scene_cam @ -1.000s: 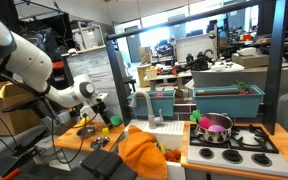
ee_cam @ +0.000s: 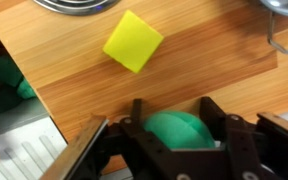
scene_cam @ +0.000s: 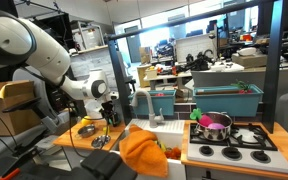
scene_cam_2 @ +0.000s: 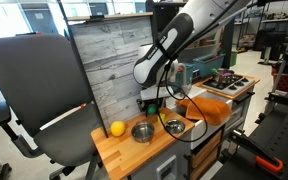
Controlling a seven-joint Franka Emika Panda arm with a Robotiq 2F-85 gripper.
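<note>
A rounded green object [ee_cam: 179, 130] sits low in the wrist view, between the dark fingers of my gripper. The fingers stand apart on either side of it; a firm hold on it does not show. In exterior view 2 the gripper [scene_cam_2: 150, 100] is low over the back of the wooden counter, with green [scene_cam_2: 152, 108] showing at it. A yellow block [ee_cam: 134, 40] lies on the wood just ahead of the gripper, clear of the fingers. The underside of the green object is hidden.
A metal bowl [scene_cam_2: 143, 130] and a second metal dish [scene_cam_2: 175, 127] stand nearby, with a yellow ball [scene_cam_2: 117, 128] to the left. An orange cloth [scene_cam: 144, 150] hangs by the sink. Farther right are a pot [scene_cam: 214, 124] and the stove [scene_cam: 239, 145].
The arm has swung to the right and reached down toward the counter beside the yellow block. The cloth, pot and dishes look unmoved.
</note>
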